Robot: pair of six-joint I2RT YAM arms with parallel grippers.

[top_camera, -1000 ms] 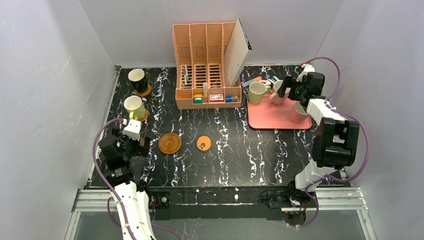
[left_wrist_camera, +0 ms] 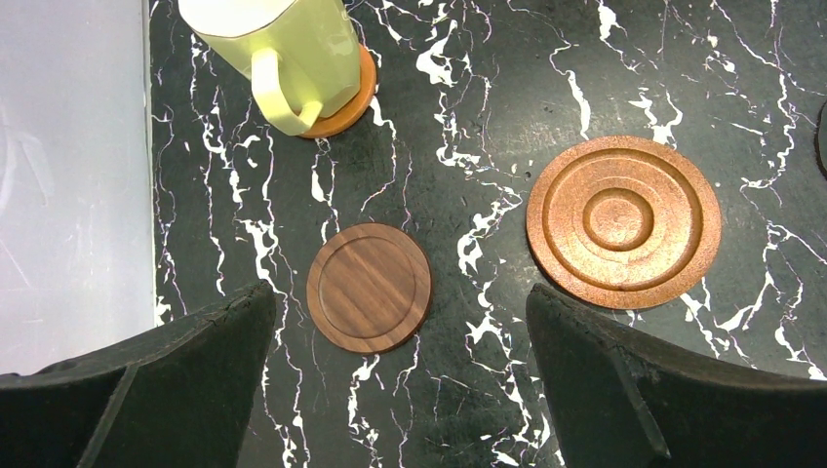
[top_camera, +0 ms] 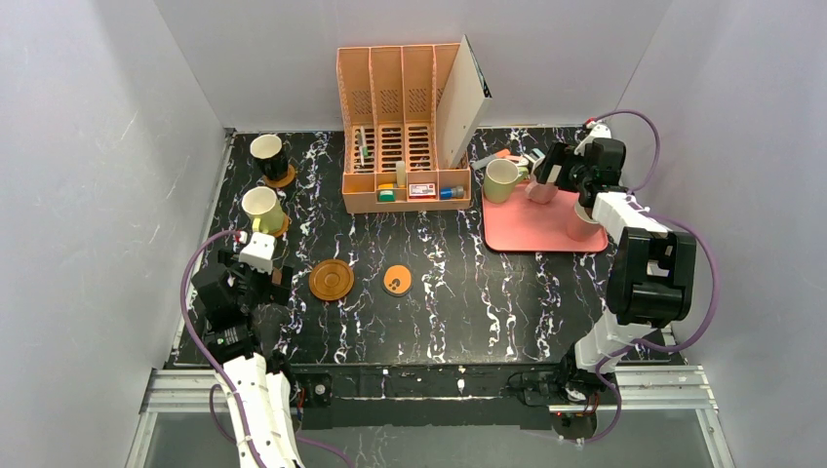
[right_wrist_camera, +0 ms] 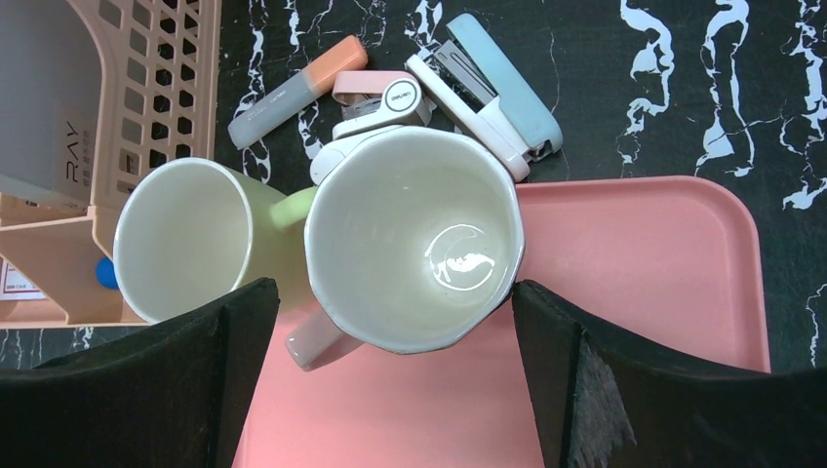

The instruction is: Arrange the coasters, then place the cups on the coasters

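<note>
On the pink tray [top_camera: 531, 234] a pink cup with a white inside [right_wrist_camera: 414, 244] stands upright, its handle toward the lower left. My right gripper is open above it; the fingers lie to either side of the rim, the right one close to it. A light green cup [right_wrist_camera: 185, 239] stands just left of it. Another pink cup [top_camera: 582, 224] sits on the tray's right part, partly under the arm. My left gripper hangs open and empty over a dark wooden coaster [left_wrist_camera: 369, 289]. A larger brown coaster [top_camera: 332, 280] and an orange coaster [top_camera: 397, 280] lie bare.
At the left, a yellow-green cup [top_camera: 261, 209] and a black cup [top_camera: 267, 154] stand on orange coasters. An organizer [top_camera: 407, 203] fills the back middle. Staplers [right_wrist_camera: 497, 88] and a highlighter [right_wrist_camera: 297, 93] lie behind the pink cup. The front middle of the table is clear.
My right gripper has shifted slightly left over the pink cup. The left arm and the objects look unmoved.
</note>
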